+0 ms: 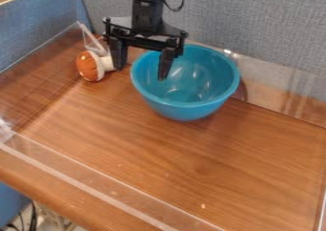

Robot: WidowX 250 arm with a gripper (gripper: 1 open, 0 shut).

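Note:
My black gripper [140, 61] is open above the left side of a teal plastic bowl [192, 92]. One finger hangs at the bowl's left edge and the other reaches over its interior, with nothing visible between them. An orange-and-white object [91, 65], with a pale loop or strap above it, lies on the wooden surface just left of the bowl, partly behind the gripper. The bowl looks empty.
The wooden surface [166, 168] is bare in front and to the right. Grey padded walls [261, 34] line the back and left, and a clear strip runs along the front left edge.

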